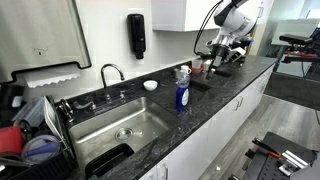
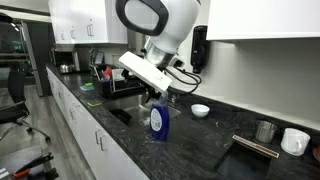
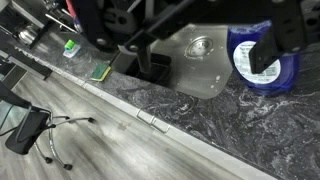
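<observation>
A blue bottle (image 1: 182, 97) with a white label stands upright on the dark countertop, to the right of the sink. My gripper is open in the wrist view, its dark fingers (image 3: 287, 28) spread wide. The bottle (image 3: 270, 78) appears at the right of that view, partly covered by the right finger. In exterior view 2 the white arm (image 2: 155, 30) looms in front of the bottle (image 2: 159, 121), hiding the gripper's tips. Whether finger and bottle touch cannot be told.
The steel sink (image 1: 124, 128) lies left of the bottle. A white bowl (image 2: 200, 110) sits near the wall, and a metal canister (image 2: 265, 131) and white mug (image 2: 295, 141) stand further right. A green-yellow sponge (image 3: 101, 72) lies near the counter's front edge.
</observation>
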